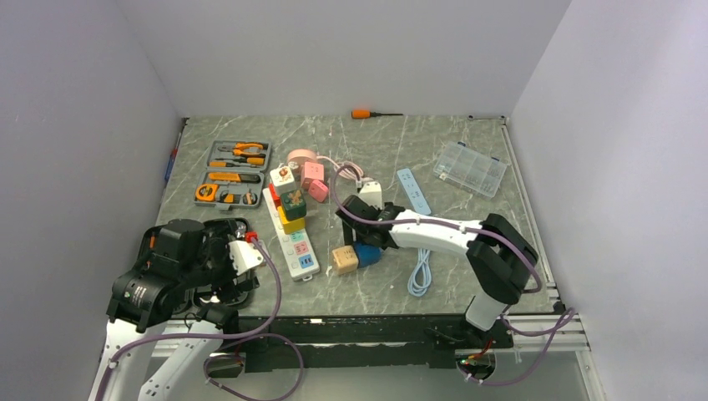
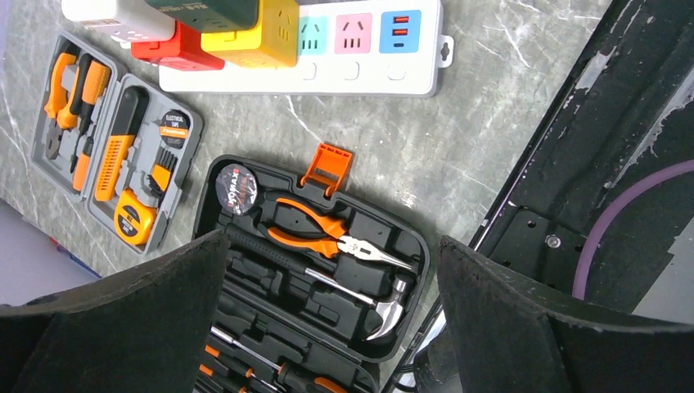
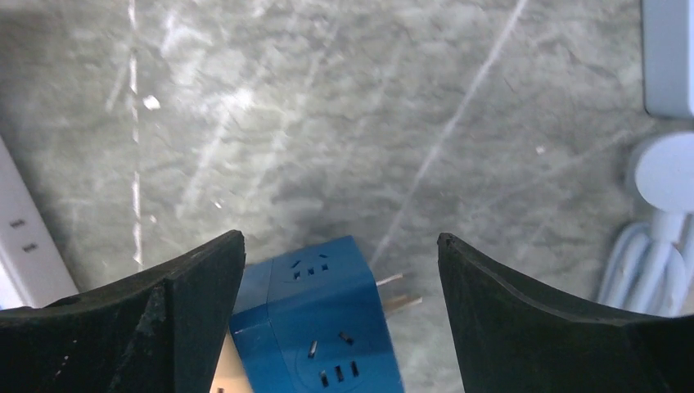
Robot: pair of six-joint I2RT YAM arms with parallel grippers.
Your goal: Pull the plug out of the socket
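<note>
A long white power strip [image 1: 300,251] carries white, green, yellow and red cube plugs; its near end has bare sockets. Right of it, a blue cube plug [image 3: 319,327] lies on the table with two metal prongs sticking out, beside a beige cube plug [image 1: 344,260]. From above the two cubes look to be touching. My right gripper stands open over the blue cube, whose top shows between the fingers without being gripped. My left gripper is open and empty above the black toolbox [image 2: 245,295], left of the strip.
Pink cubes [image 1: 313,173] with a cable lie behind the strip. A light blue strip [image 1: 414,190] with a coiled cord [image 1: 420,276] is at the right, near a clear box [image 1: 470,167]. A grey tool case [image 1: 238,156] stands back left. Bare table lies right of the cord.
</note>
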